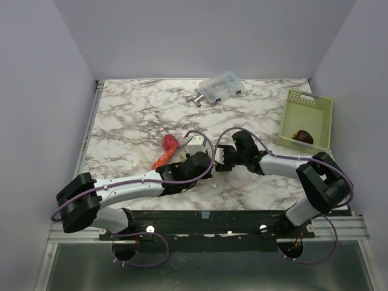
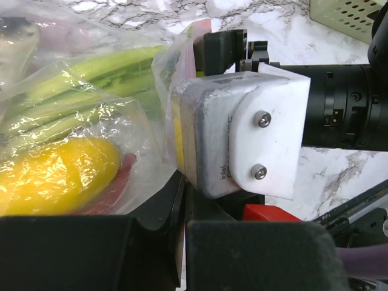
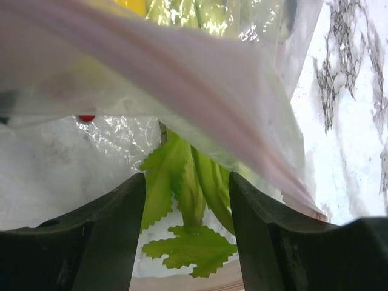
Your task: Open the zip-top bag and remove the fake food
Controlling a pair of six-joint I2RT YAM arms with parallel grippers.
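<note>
The clear zip bag (image 2: 142, 176) lies at the middle of the table. Inside it show a yellow fake food (image 2: 66, 173), green stalks (image 2: 97, 76), and, from above, a red piece (image 1: 170, 142) and an orange one (image 1: 164, 157). My left gripper is shut at the bag's mouth; whether film lies between its fingers is hidden. At the bag's mouth, my right gripper stands part open, its fingers either side of the stalks' leafy end (image 3: 194, 188). The bag's pinkish rim (image 3: 182, 85) runs across the right wrist view above those fingers.
A green basket (image 1: 308, 115) holding a dark brown item (image 1: 302, 137) stands at the right. At the back lie a clear plastic case (image 1: 222, 87) and a small metal object (image 1: 195, 98). Bare marble extends over the back left.
</note>
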